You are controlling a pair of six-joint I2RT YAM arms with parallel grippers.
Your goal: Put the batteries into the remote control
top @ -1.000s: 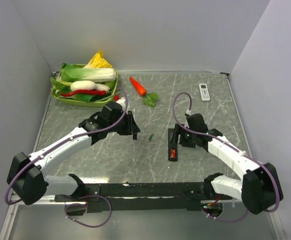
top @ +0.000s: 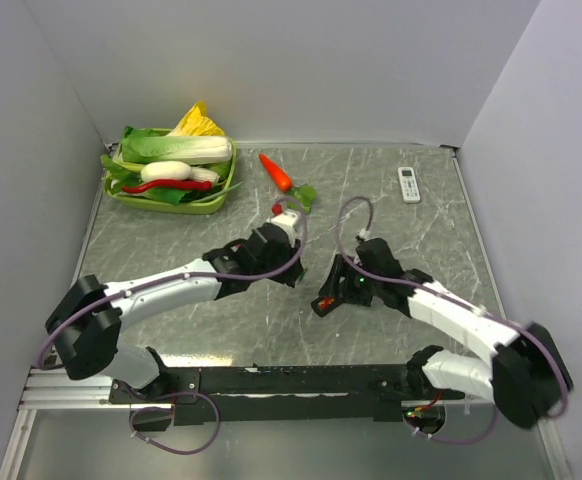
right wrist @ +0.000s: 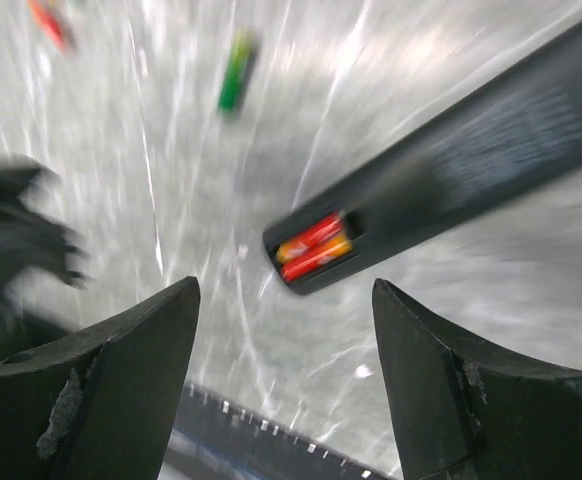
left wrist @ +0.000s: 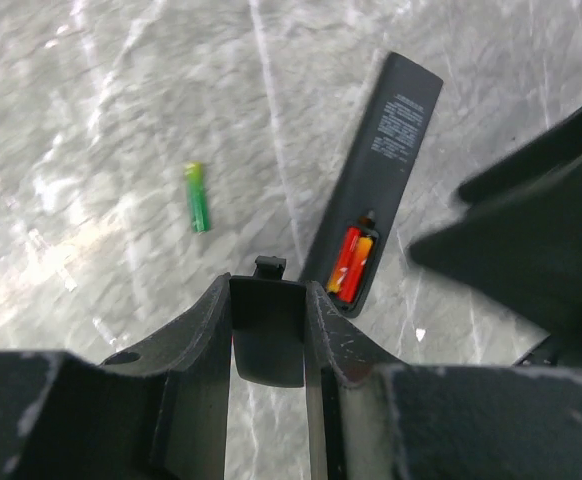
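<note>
The black remote [left wrist: 396, 130] lies on the marble table with its back compartment open; two red-and-yellow batteries [left wrist: 347, 255] sit inside, side by side. A green battery [left wrist: 196, 195] lies loose left of it in the left wrist view. My left gripper is shut on a small black piece, likely the battery cover, above the table beside the remote. My right gripper stands open over the compartment end of the remote, with nothing held between its fingers.
A basket of vegetables [top: 116, 195] sits back left, a carrot [top: 276, 173] at the back middle, and a white remote [top: 409, 185] back right. The table's front edge is close below both arms.
My left gripper has moved right and forward toward the remote with the black piece. The right arm has shifted slightly, and the remote now lies more tilted in the top view.
</note>
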